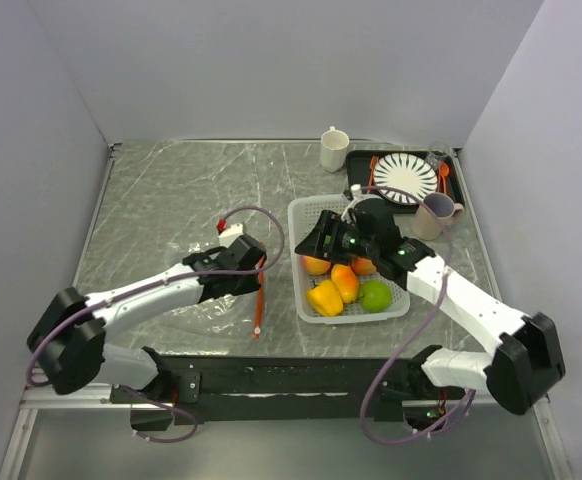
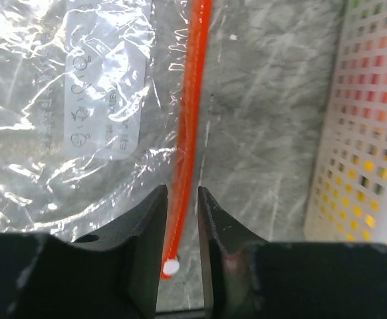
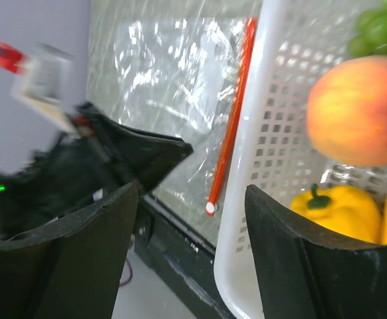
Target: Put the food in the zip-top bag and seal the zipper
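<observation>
A clear zip bag lies flat on the table's left half, its orange zipper strip along its right side. My left gripper hangs over the strip, fingers slightly apart with nothing visible between them. The white basket holds a yellow pepper, an orange mango, a green fruit, a peach and green grapes. My right gripper is open above the basket's left part, nothing between its fingers.
A black tray with a patterned plate and utensils stands at the back right, beside a white mug and a pinkish mug. Walls border the table. The back-left tabletop is clear.
</observation>
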